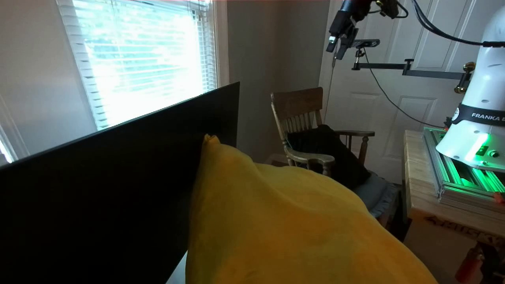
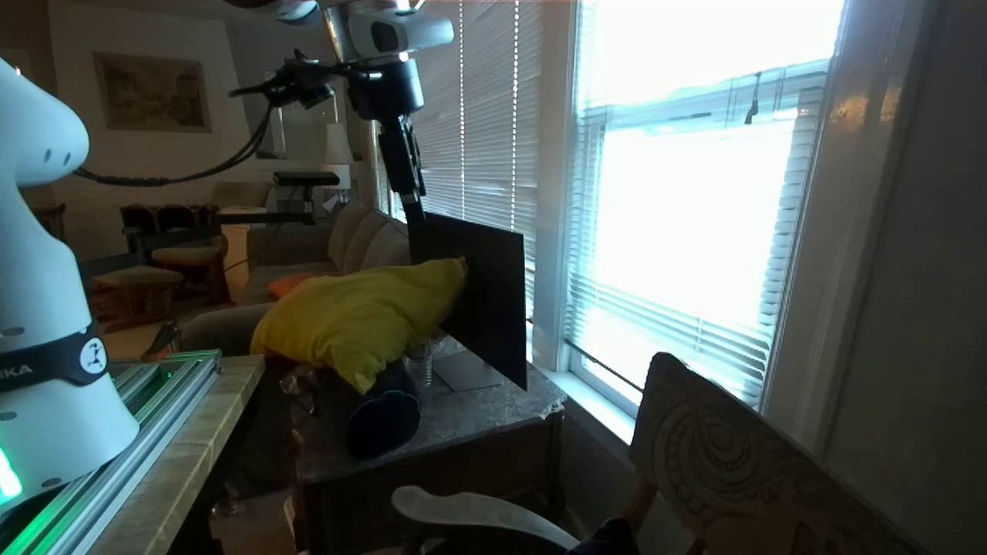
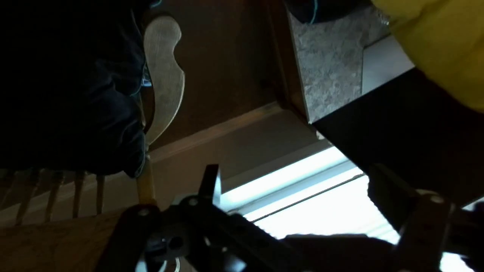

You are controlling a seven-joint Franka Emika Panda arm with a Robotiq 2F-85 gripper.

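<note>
My gripper hangs in the air at the upper right of exterior view 1, fingers pointing down. In the wrist view the gripper is open, its two dark fingers wide apart with nothing held between them. A large yellow pillow leans against a black flat panel. From exterior view 2, the pillow lies across a stone-topped table, while the gripper overlaps the panel's upper edge; their true distance cannot be judged. The pillow also fills the wrist view's upper right corner.
A wooden chair bearing a dark cushion stands by the door. The robot's base sits on a wooden bench. A camera bar extends behind the gripper. Bright windows border the panel.
</note>
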